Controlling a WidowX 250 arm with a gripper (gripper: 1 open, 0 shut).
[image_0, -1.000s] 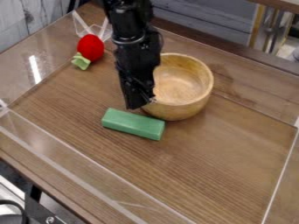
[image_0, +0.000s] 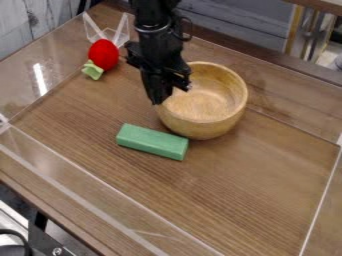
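Note:
A black robot gripper (image_0: 155, 86) hangs over the left part of a round tan wooden bowl (image_0: 214, 115), its fingertips low at the bowl's left rim. It looks shut, with nothing visible between its fingers. A green rectangular block (image_0: 152, 141) lies on the wooden table (image_0: 147, 195) just below and left of the bowl, apart from the gripper.
A red rounded object (image_0: 103, 54) and a small pale green item (image_0: 92, 70) sit at the upper left. The front and right of the table are clear. A cable lies at the lower left edge.
The gripper and arm have moved up in the view, away from the green block. The bowl has shifted slightly to the right, and the block looks unmoved.

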